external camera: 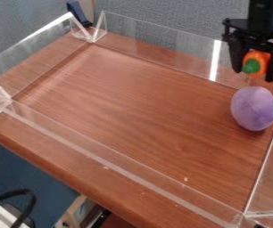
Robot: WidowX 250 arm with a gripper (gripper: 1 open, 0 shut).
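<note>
At the top right my black gripper [254, 63] is shut on a small orange-red object with a green patch [253, 64], held in the air above the wooden surface. Just below it, near the right wall, a purple egg-shaped object [254, 108] rests on the surface [127, 125].
Clear low walls border the wooden area, the left one [8, 100] near the table's edge. The middle and left of the surface are bare. A dark cable [20, 194] lies off the table at lower left.
</note>
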